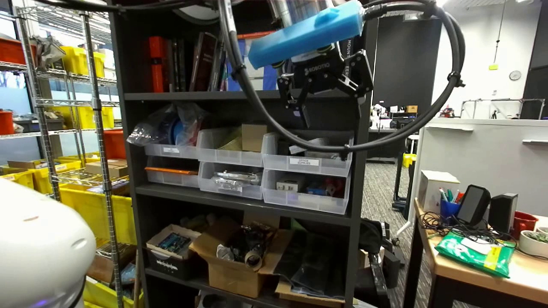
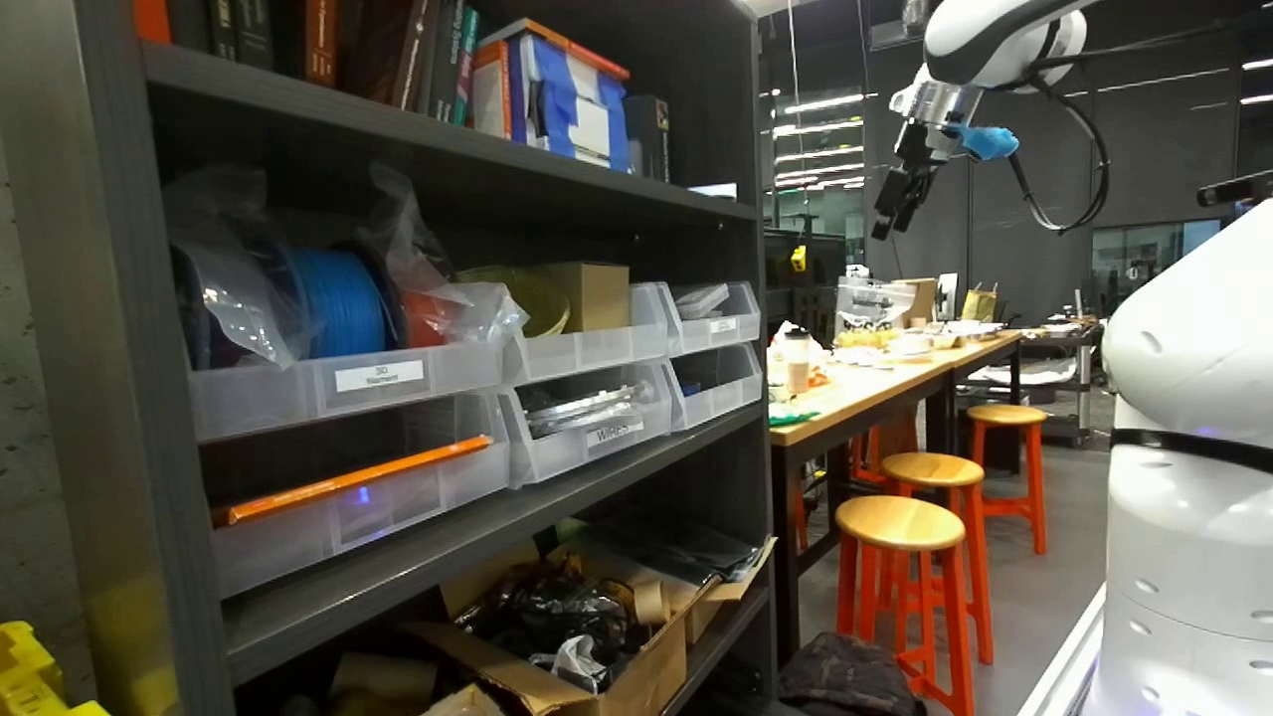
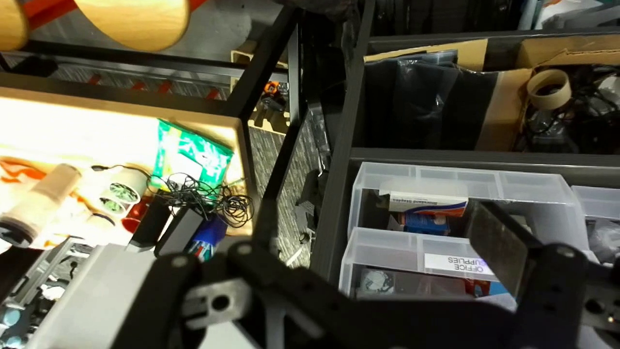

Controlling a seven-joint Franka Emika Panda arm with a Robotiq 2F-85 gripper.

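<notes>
My gripper (image 1: 331, 107) hangs in front of the shelving unit, higher than the upper bins and towards its right side. Its fingers stand open, with nothing between the fingers. Exterior view 2 has the gripper (image 2: 897, 215) in the air to the right of the shelf, clear of it. In the wrist view, one dark finger (image 3: 501, 247) overlaps the clear office supplies bin (image 3: 372, 251), whose label appears upside down. Exterior view 1 shows that bin (image 1: 306, 163) below the gripper, partly crossed by the arm's black cable.
Other clear bins hold filament, wires (image 1: 231, 190) and small boxes. Books (image 2: 406, 54) stand on the shelf above; an open cardboard box (image 1: 233, 274) is below. A desk (image 1: 465, 267) with speakers and a green packet stands to the right. The black cable (image 1: 406, 138) loops widely beside the gripper.
</notes>
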